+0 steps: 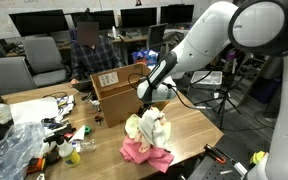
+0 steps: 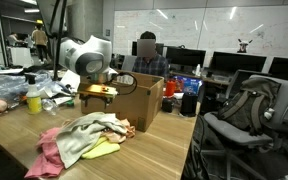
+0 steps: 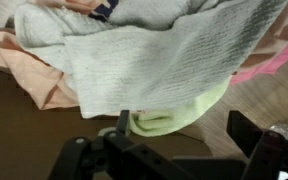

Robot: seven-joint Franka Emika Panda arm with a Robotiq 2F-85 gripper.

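Observation:
A heap of cloths lies on the table. A grey-white cloth (image 2: 86, 136) covers the top, a pink towel (image 1: 147, 153) spreads at one side, and yellow-green fabric (image 3: 172, 115) shows beneath the white one. Peach fabric (image 3: 46, 79) pokes out at the left in the wrist view. Above the heap, close to the box, hangs my gripper (image 2: 96, 93). Its dark fingers (image 3: 242, 130) stand wide apart in the wrist view, with no cloth seen gripped between them. The cardboard box (image 2: 140, 98) stands right beside the heap; its inside is mostly hidden.
White sheets (image 1: 19, 147), a yellow bottle (image 1: 70, 153) and assorted small items crowd the table's left side in exterior view 1. Bare table shows to the right of the cloths. A person (image 1: 91, 50) sits beyond the box, face covered by a block.

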